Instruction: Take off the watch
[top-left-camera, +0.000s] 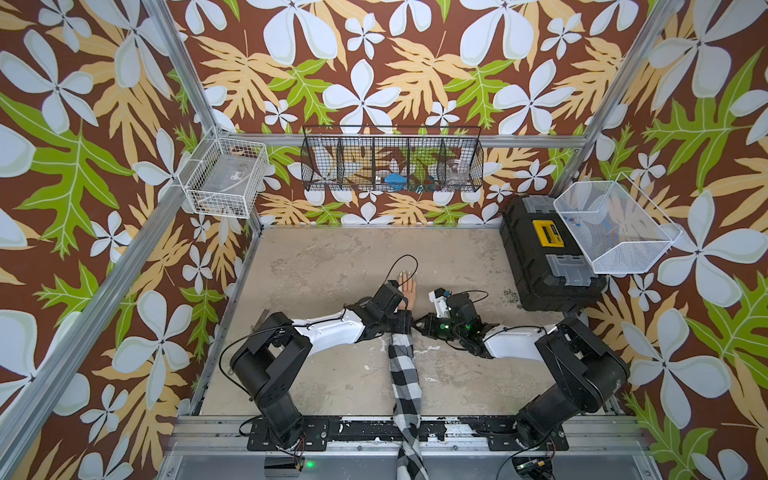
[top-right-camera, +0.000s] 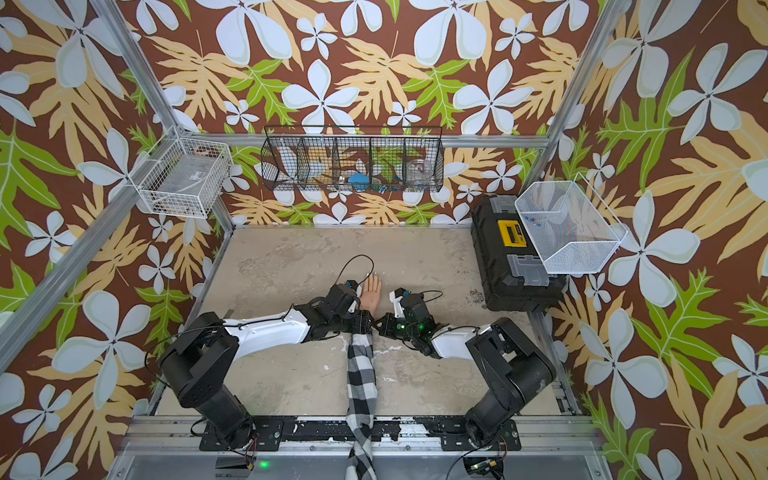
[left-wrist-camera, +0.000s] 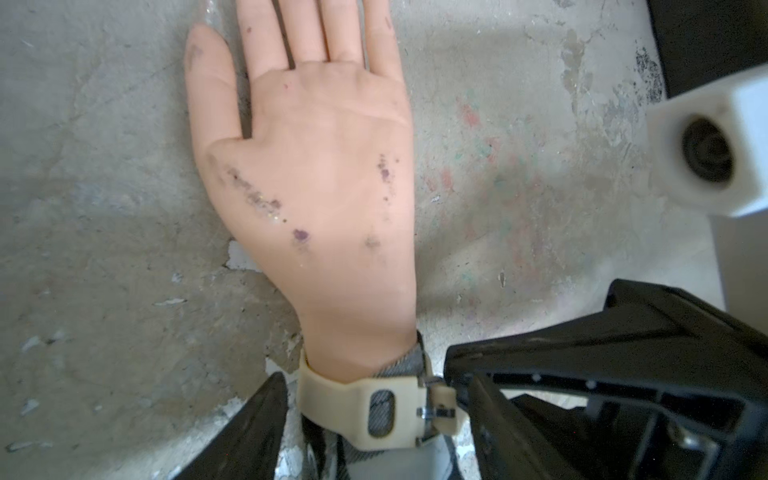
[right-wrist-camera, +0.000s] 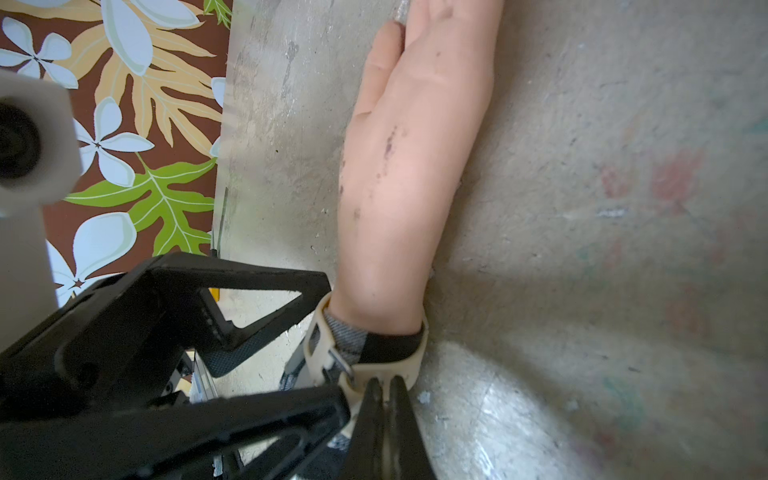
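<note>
A mannequin hand lies palm up, its arm in a checked sleeve. A cream watch strap with a metal buckle circles the wrist. My left gripper straddles the strap from above, fingers apart on either side; I see nothing held. My right gripper is shut, its fingertips together at the strap beside the buckle; whether any strap is between them cannot be told.
A black toolbox stands at the back right. White baskets and a black wire rack hang above. The back of the floor is otherwise clear.
</note>
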